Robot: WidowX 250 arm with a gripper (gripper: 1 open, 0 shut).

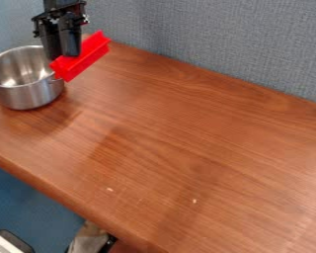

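Note:
A red rectangular block (82,58) is held tilted in my black gripper (64,51) at the upper left of the camera view. The gripper is shut on the block, though its fingertips are partly hidden. Just behind and below them, a shiny steel pot (27,87) stands at the left end of the wooden table, its right side close under the block.
The wooden table (200,158) is bare across the middle and right, with a grey padded wall (227,40) along its back. Beyond the front left edge is a blue floor (29,193) with some objects at the bottom.

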